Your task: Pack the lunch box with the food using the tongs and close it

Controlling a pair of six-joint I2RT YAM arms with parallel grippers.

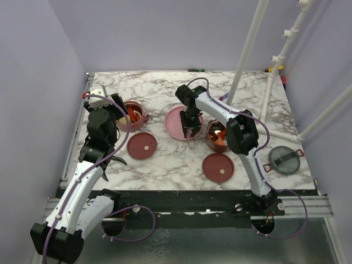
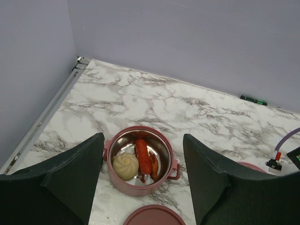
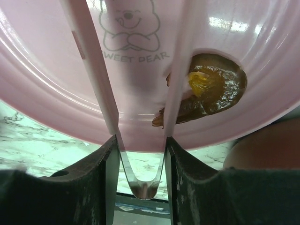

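My right gripper is shut on pale pink tongs (image 3: 96,70), gripping both arms near their clear bent end. The tongs reach over the pink plate (image 3: 51,105), which has a bear drawing. A glossy brown piece of food (image 3: 220,89) with a yellow patch lies on the plate, partly behind the right tong arm. Whether that arm touches it, I cannot tell, and the tong tips are out of frame. At the left, my left gripper stands open with nothing between its fingers. Beyond it, the left pot (image 2: 133,189) holds a pale bun (image 2: 125,166) and a sausage (image 2: 143,158).
Close to the plate's right stands another pot (image 1: 216,147) with orange food inside. Two brown discs (image 1: 142,146) lie on the marble table, one near each pot. A glass lid (image 1: 284,160) rests at far right. White pipes (image 1: 247,49) cross the right side.
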